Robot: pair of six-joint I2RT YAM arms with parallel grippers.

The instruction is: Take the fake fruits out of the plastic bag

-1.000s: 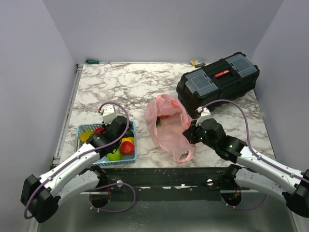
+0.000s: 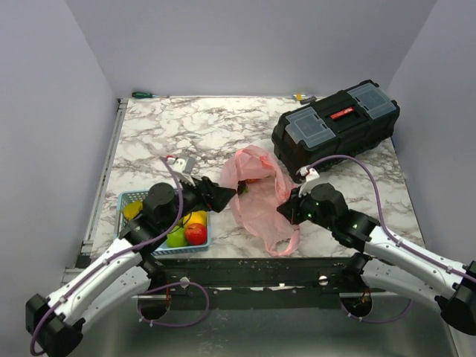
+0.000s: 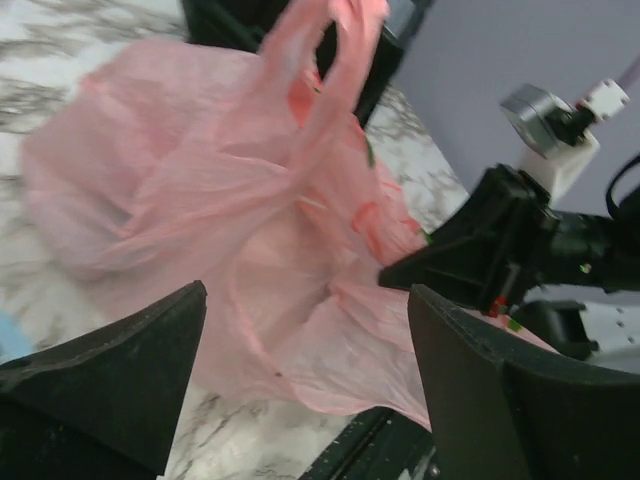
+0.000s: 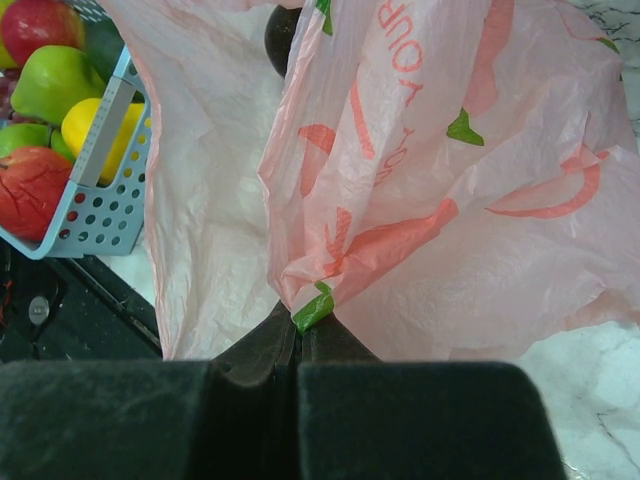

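The pink plastic bag (image 2: 260, 208) lies crumpled in the middle of the counter, a red fruit and a dark one partly visible inside in the top view; in the right wrist view a dark round fruit (image 4: 279, 42) shows at its top. My left gripper (image 2: 221, 195) stands open at the bag's left side; in the left wrist view the bag (image 3: 230, 200) fills the space ahead of its fingers. My right gripper is shut on a gathered edge of the bag at its right side.
The blue basket (image 2: 165, 250) of fake fruits sits at left, under my left arm. A black toolbox (image 2: 335, 123) stands at back right. A green-handled screwdriver lies at the back left edge of the counter.
My left gripper has moved from above the basket rightward to the bag's left edge. My right gripper stays on the bag.
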